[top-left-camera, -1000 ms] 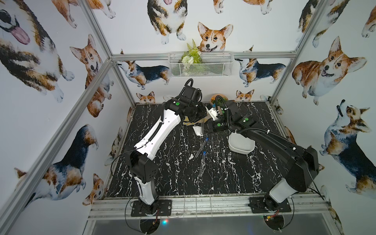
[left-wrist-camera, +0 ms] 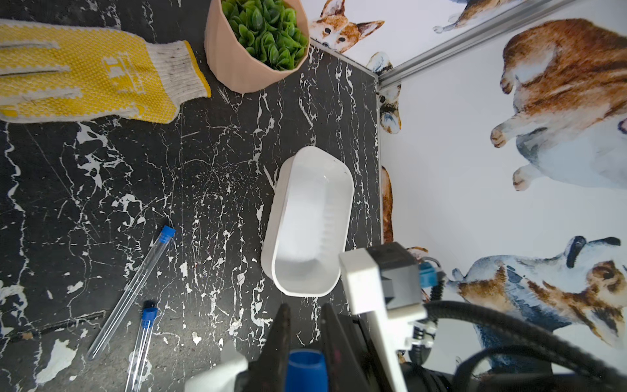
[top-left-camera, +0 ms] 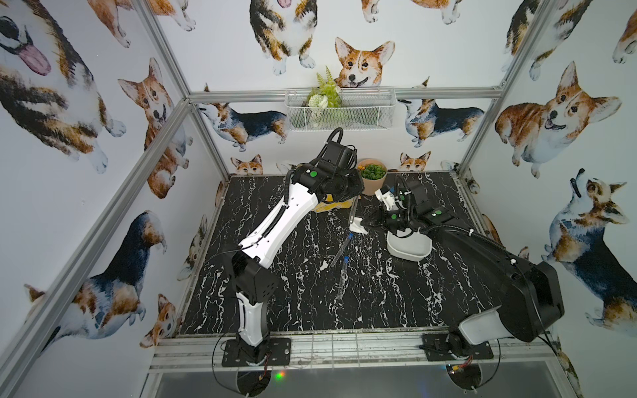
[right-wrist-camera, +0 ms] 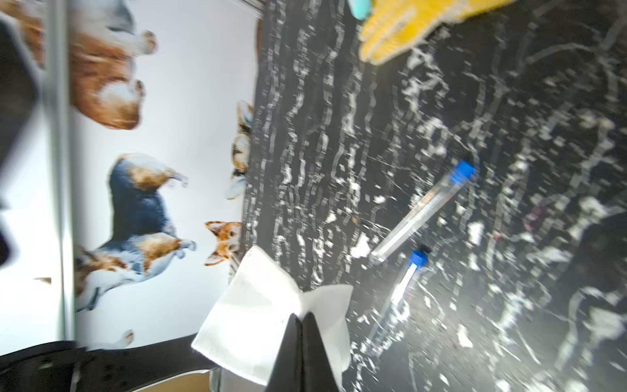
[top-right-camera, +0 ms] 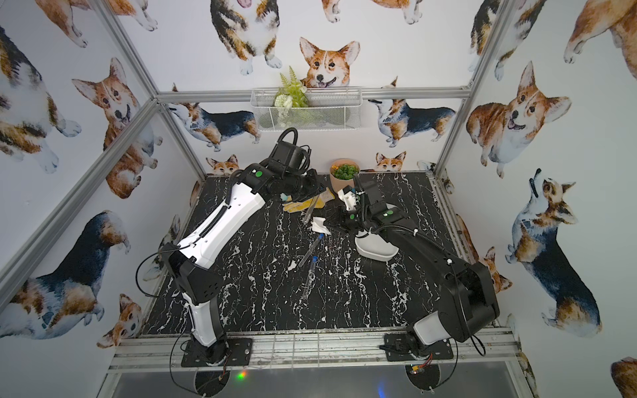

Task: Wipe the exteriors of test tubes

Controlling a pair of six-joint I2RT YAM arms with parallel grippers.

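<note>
My left gripper is shut on a clear test tube (top-right-camera: pixel 309 209), whose blue cap (left-wrist-camera: pixel 307 371) shows between the fingers in the left wrist view. That tube hangs downward above the table. My right gripper is shut on a thin white wipe (right-wrist-camera: pixel 251 320), which spreads out on both sides of the fingertips. In the top left view the wipe (top-left-camera: pixel 358 226) is close to the lower end of the held tube; whether they touch, I cannot tell. Two more blue-capped tubes, one upper (left-wrist-camera: pixel 132 294) and one lower (left-wrist-camera: pixel 141 349), lie on the table.
An empty white box (left-wrist-camera: pixel 276 222) stands on the right side, partly under my right arm. At the back are a yellow glove (left-wrist-camera: pixel 85 72) and a potted plant (left-wrist-camera: pixel 235 65). The front of the black marbled table (top-left-camera: pixel 292 305) is clear.
My right gripper and the wipe have moved right, from the left of the held tube to its lower end. The left gripper has also shifted right with its tube.
</note>
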